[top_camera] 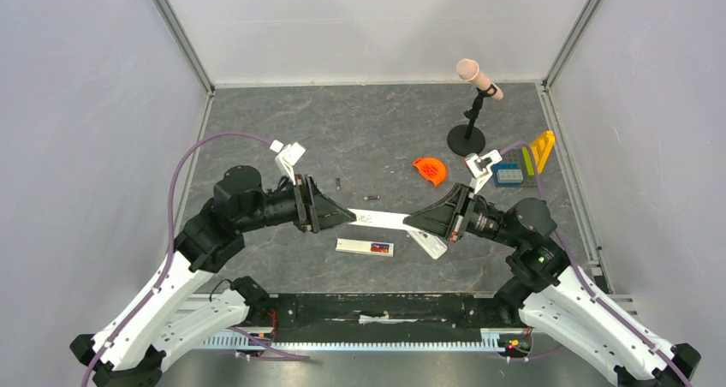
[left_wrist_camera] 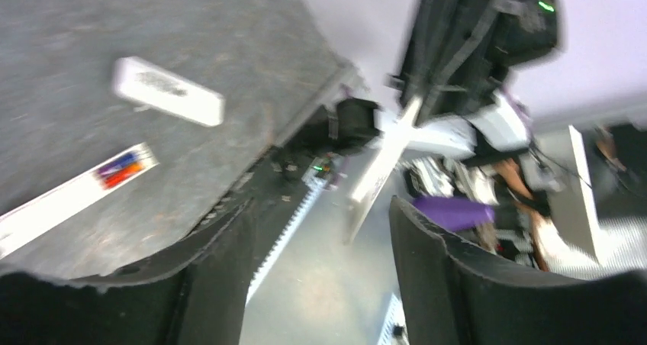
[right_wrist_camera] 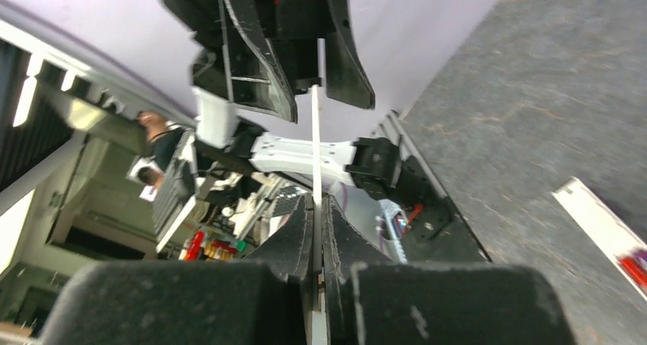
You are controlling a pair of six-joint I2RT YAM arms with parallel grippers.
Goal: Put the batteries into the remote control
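Note:
A long, flat white piece with small print [top_camera: 379,219] is held up level between both arms. My right gripper is shut on its right end. My left gripper stands open around the other end, with a gap on either side of it. On the table below lies a narrow white case [top_camera: 355,245], with red and blue battery-like cells at its right end. Another white piece [top_camera: 431,245] rests beneath the right gripper, partly hidden in the top view. Two small dark batteries [top_camera: 338,184] lie farther back. The left wrist view is blurred.
An orange shell-shaped item [top_camera: 431,169] lies behind the right arm. A black stand [top_camera: 466,139] rises at the back right, near blue blocks [top_camera: 508,174] and a yellow part [top_camera: 541,147]. The back left of the table is clear.

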